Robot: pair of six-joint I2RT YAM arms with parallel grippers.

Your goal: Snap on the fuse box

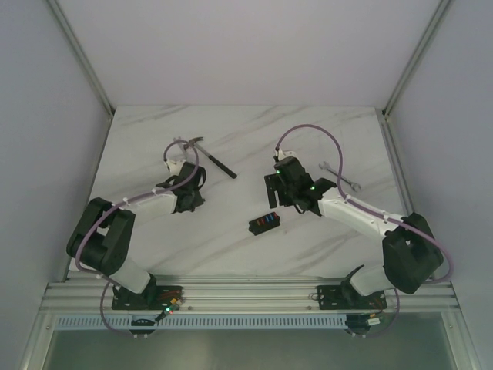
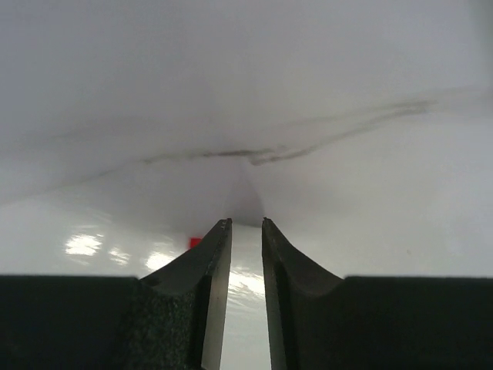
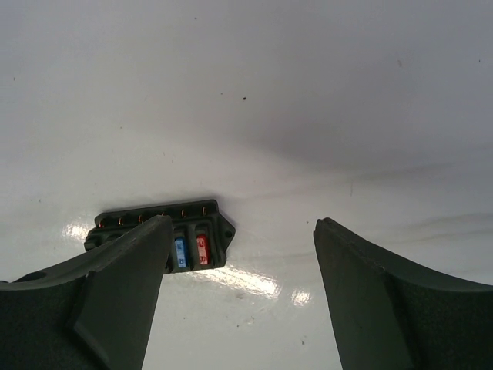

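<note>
A black fuse box (image 1: 264, 223) with coloured fuses lies on the white marble table (image 1: 223, 254), just in front of my right gripper (image 1: 273, 193). In the right wrist view the fuse box (image 3: 158, 212) shows blue and red fuses, with my right gripper open above and beside it. My left gripper is shut, fingertips close together; a small red bit (image 2: 194, 242) shows behind its left finger, and I cannot tell what, if anything, it holds.
A hammer (image 1: 219, 163) and a wrench (image 1: 179, 142) lie behind the left arm. Another wrench (image 1: 343, 177) lies behind the right arm. The table's middle and back are mostly clear.
</note>
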